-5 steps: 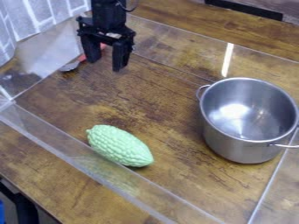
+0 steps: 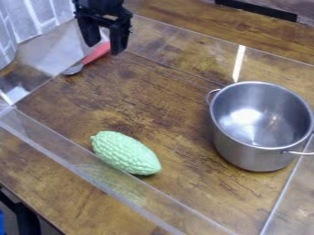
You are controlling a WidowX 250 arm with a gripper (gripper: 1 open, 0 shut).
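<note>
My black gripper [image 2: 103,37] is at the upper left of the camera view, above a red object with a grey end [image 2: 88,58] lying near the tray wall. Whether its fingers are open or shut is hard to make out. A pale green bumpy vegetable, like a bitter melon [image 2: 124,151], lies at the lower middle. A steel pot [image 2: 254,124] with two wire handles stands at the right.
The wooden floor [image 2: 147,101] between these things is clear. Transparent walls [image 2: 61,151] border the area, and a white cloth with a grey brick pattern is at the top left.
The gripper has moved left and up, uncovering more of the red object. The vegetable and pot have not moved.
</note>
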